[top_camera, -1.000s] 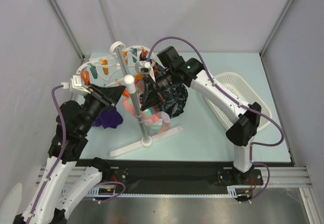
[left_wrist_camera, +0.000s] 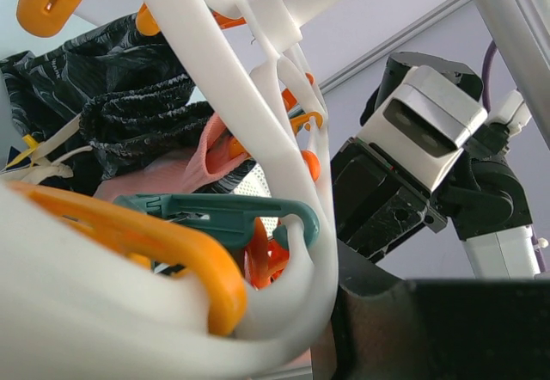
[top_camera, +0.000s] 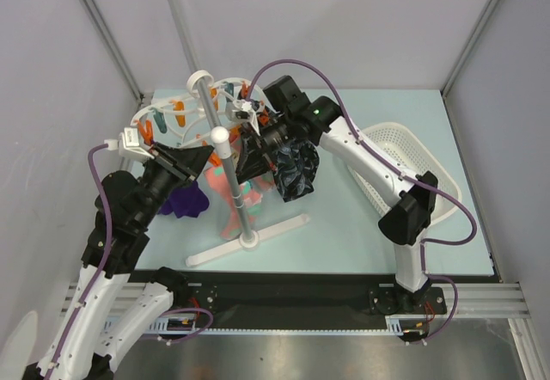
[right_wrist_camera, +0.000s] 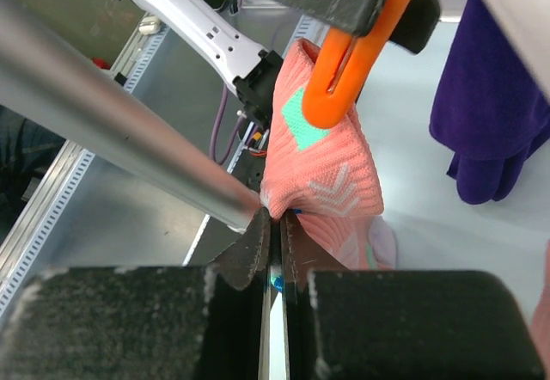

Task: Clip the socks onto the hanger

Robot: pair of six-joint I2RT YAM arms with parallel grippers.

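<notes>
A pink knit sock with mint patches [right_wrist_camera: 331, 169] hangs with its cloth pinched in my right gripper, which is shut on it. My left gripper [top_camera: 199, 158] is shut on an orange clip [right_wrist_camera: 348, 66] of the white round hanger [top_camera: 148, 112]. That clip's tip overlaps the sock's upper part in the right wrist view; whether it bites the cloth I cannot tell. From the top, the pink sock shows behind the pole [top_camera: 225, 169], below the clips. In the left wrist view the hanger ring [left_wrist_camera: 232, 79] hides most of my left fingers.
A black patterned sock [top_camera: 296, 169] hangs at the hanger's right side. Something purple [top_camera: 185, 199] hangs at the left. The pole's foot [top_camera: 279, 228] stands on the table between the arms. An empty-looking white basket [top_camera: 412, 152] sits at the right.
The pink sock's lower end has swung left, now hanging behind the pole. My right arm has shifted very slightly; the left arm has stayed in place.
</notes>
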